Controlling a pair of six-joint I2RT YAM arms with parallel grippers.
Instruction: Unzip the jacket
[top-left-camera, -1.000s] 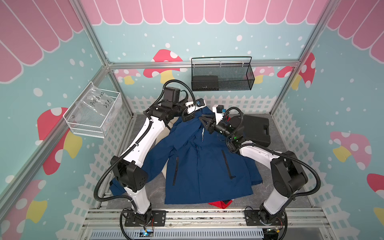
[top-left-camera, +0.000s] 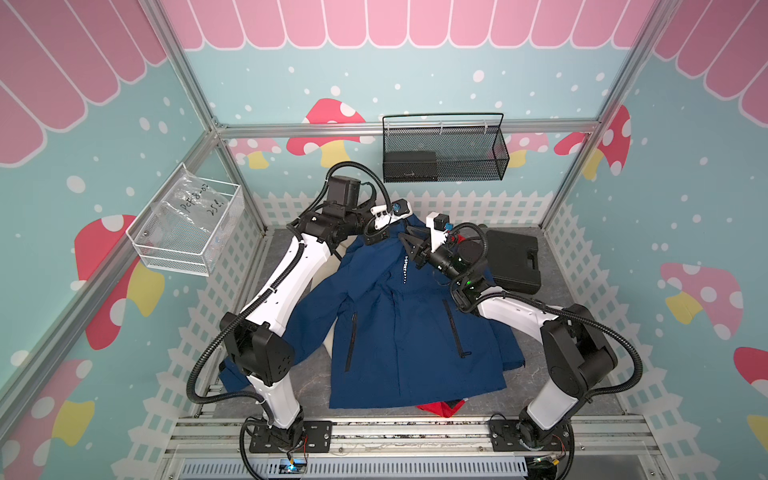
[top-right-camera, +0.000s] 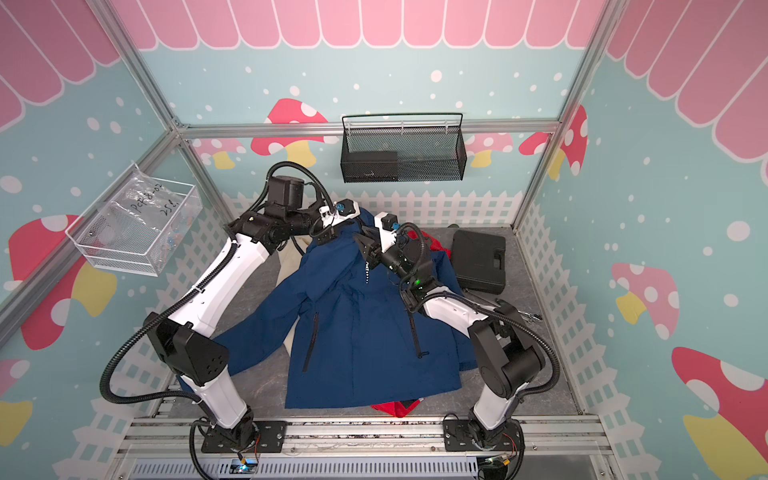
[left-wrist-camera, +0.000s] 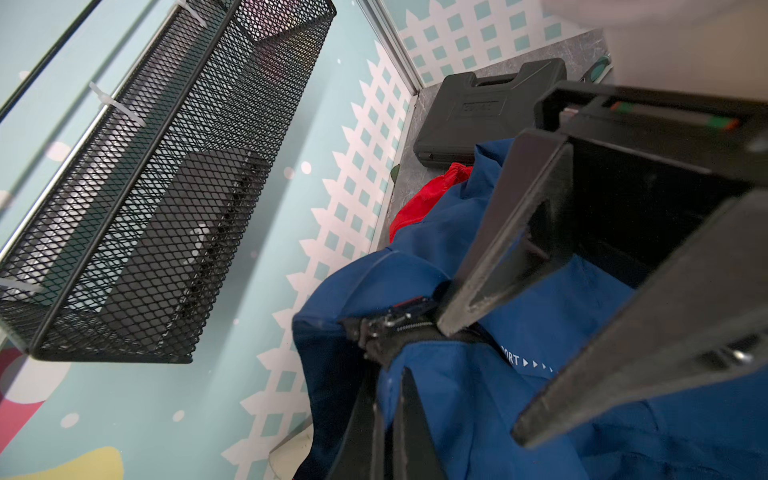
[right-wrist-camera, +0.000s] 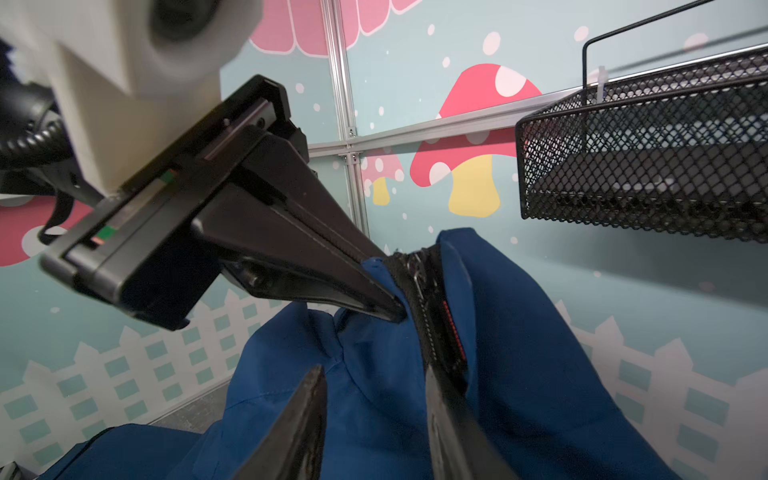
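The navy-blue jacket (top-left-camera: 400, 344) lies front up, its raised collar at the far end. In the right wrist view a black zipper (right-wrist-camera: 429, 320) runs down the collar's edge, with metal hardware at its top. My left gripper is shut on a fold of blue collar fabric beside that zipper. Facing the zipper from the other side is my right gripper, its fingers (right-wrist-camera: 304, 416) apart and nothing seen held between them. In the left wrist view one right fingertip (left-wrist-camera: 454, 321) overlaps the zipper's end; whether it touches, I cannot tell.
A black mesh basket (top-left-camera: 445, 152) hangs on the back wall, near the collar. Behind the right arm lies a black case (top-left-camera: 512, 260). Red fabric (top-left-camera: 441, 408) shows under the hem. A white wire basket (top-left-camera: 188, 224) hangs at left.
My right gripper has shifted slightly near the collar. The left arm and the jacket look unchanged.
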